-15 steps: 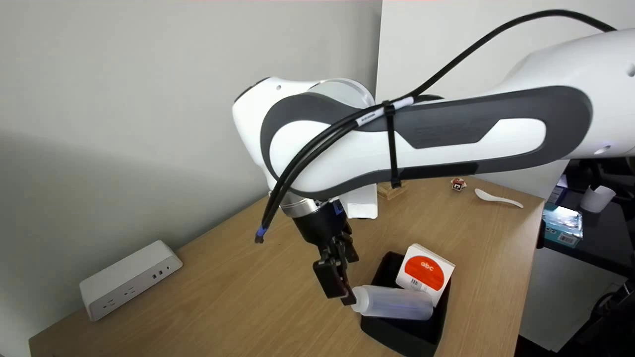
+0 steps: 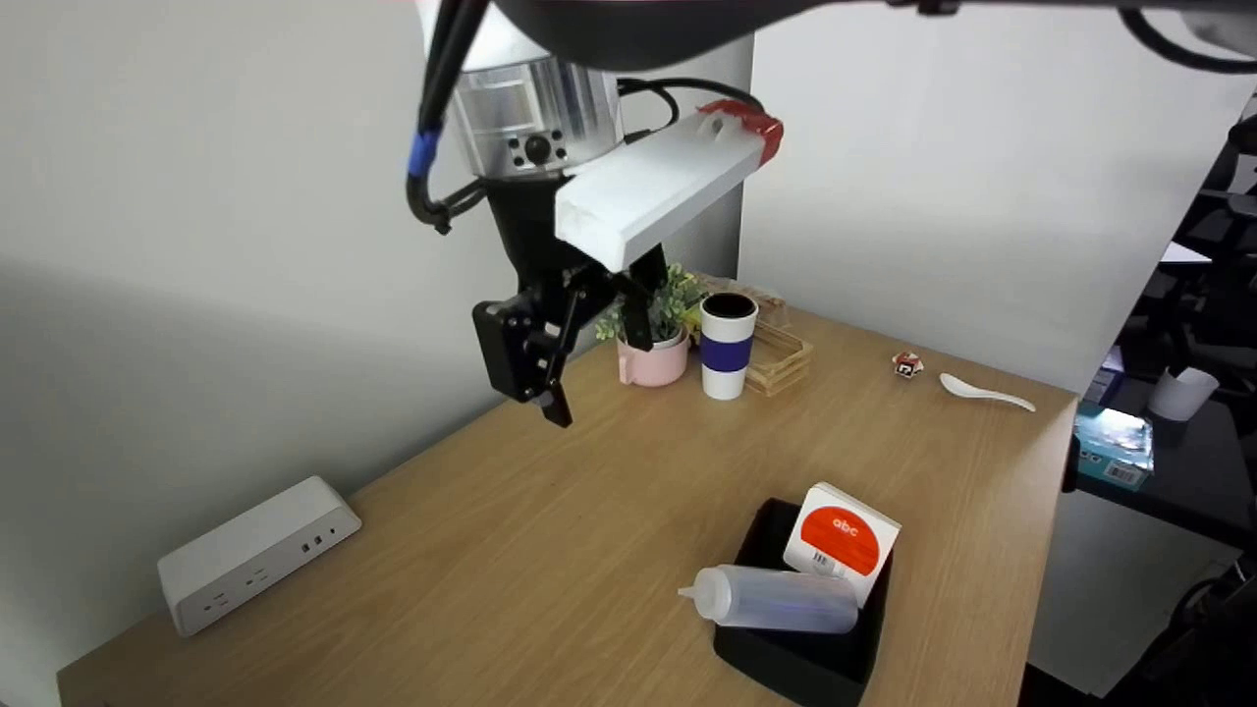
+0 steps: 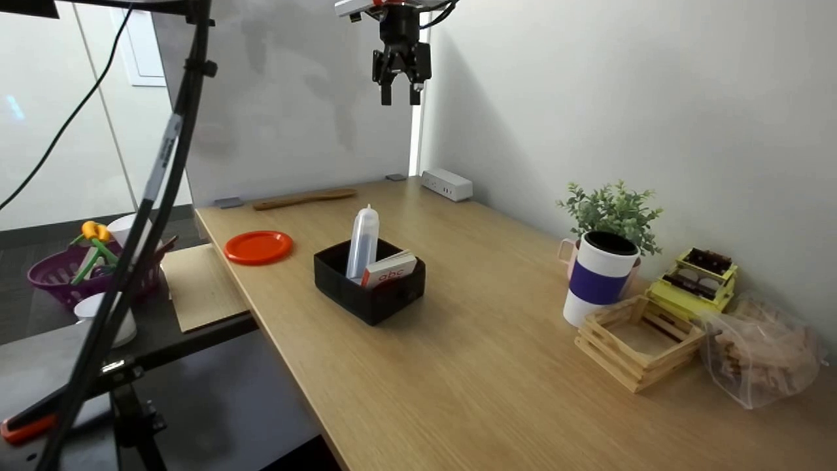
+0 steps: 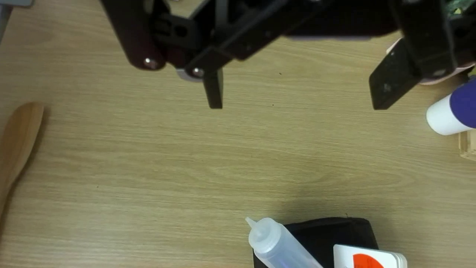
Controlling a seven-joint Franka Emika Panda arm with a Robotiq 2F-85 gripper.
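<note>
High above the table, my gripper (image 3: 400, 101) hangs open, its fingers spread wide and empty. Bare wood lies beneath the gap of the gripper in the wrist view. A black bin (image 3: 345, 294) stands on the table, well below the gripper and apart from it. Inside it leans a clear squeeze bottle (image 2: 784, 599), its nozzle sticking out past the rim. Beside the bottle, a white box with a red "abc" label (image 2: 839, 540) rests tilted in the bin. The bin's floor is mostly hidden by the two.
A red plate (image 3: 259, 247) and a wooden spoon (image 3: 306, 199) lie near the far end. Along the wall stand a white power strip (image 2: 259, 554), a potted plant (image 3: 610, 210), a tumbler (image 3: 600, 279) and a wooden crate (image 3: 639, 345). The middle of the table is clear.
The arm has risen far up and away from the bin, where the gripper was close to the bottle's nozzle. Bottle, box and bin look unmoved.
</note>
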